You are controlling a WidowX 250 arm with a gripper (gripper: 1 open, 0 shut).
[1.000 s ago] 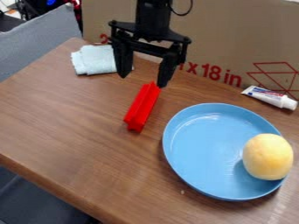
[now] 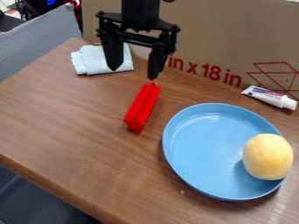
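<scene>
My black gripper (image 2: 132,61) hangs open at the upper middle, nothing between its fingers. Below it a red elongated object (image 2: 142,108) lies on the wooden table (image 2: 65,122). A pale folded cloth (image 2: 91,61) is behind the gripper to the left. A blue plate (image 2: 202,153) at the right carries a round pale-yellow object (image 2: 267,157). A white tube (image 2: 270,96), like toothpaste, lies behind the plate.
A cardboard box (image 2: 222,35) with red print stands along the back. The table's left and front edge borders a dark gap. The left part of the table is clear.
Over the last second my gripper has shifted a little to the left, rising slightly. The objects on the table look unmoved.
</scene>
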